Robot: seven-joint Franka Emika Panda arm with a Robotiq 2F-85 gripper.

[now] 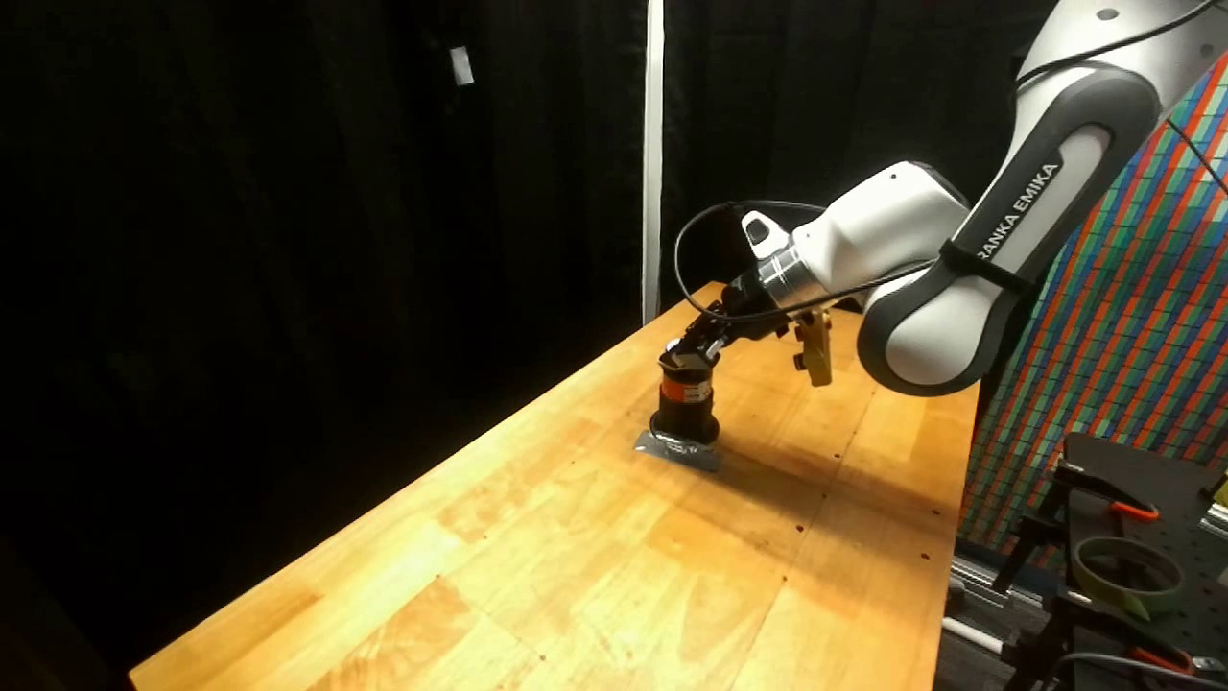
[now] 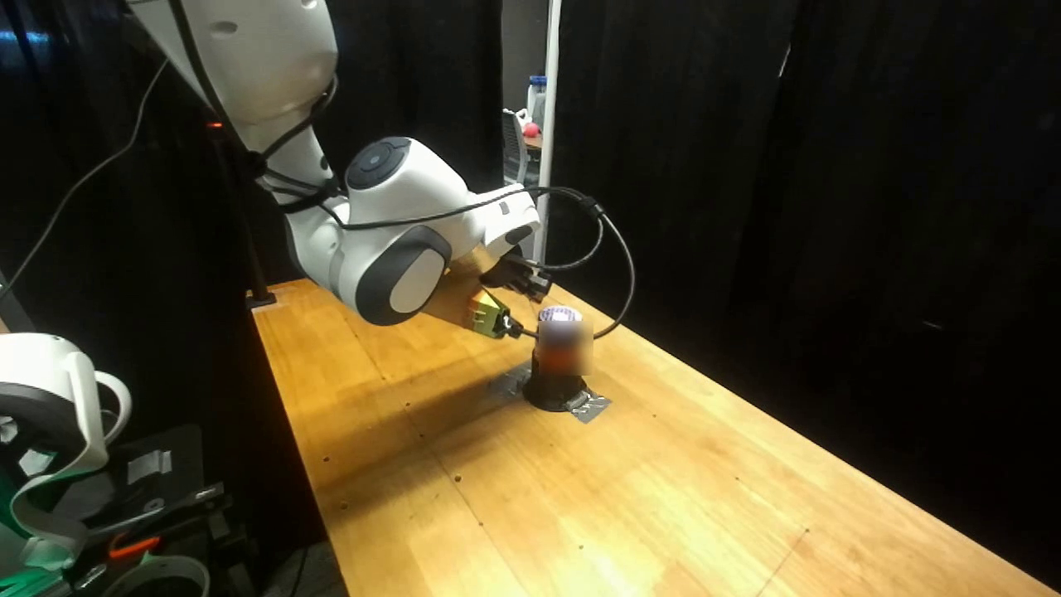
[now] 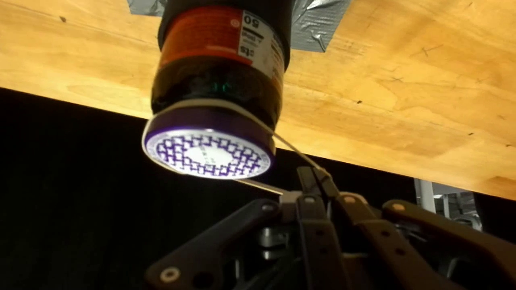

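Note:
A dark jar (image 3: 215, 79) with an orange label stands upright in a black base (image 1: 685, 427), which grey tape (image 3: 321, 24) fixes to the table. Its purple-rimmed lid (image 3: 208, 154) has a white patterned top. Around the lid runs a pale rubber band (image 3: 297, 151), pulled out taut to one side. My gripper is shut on that band, its fingertips beside the lid and apart from it. In exterior view 1 the gripper (image 1: 697, 345) overlaps the jar's top and hides the lid.
The wooden table (image 1: 553, 553) is bare around the jar. A dark side cart with clamps and a tape roll (image 1: 1128, 574) stands beyond the table's right edge in exterior view 1. Black curtains hang behind.

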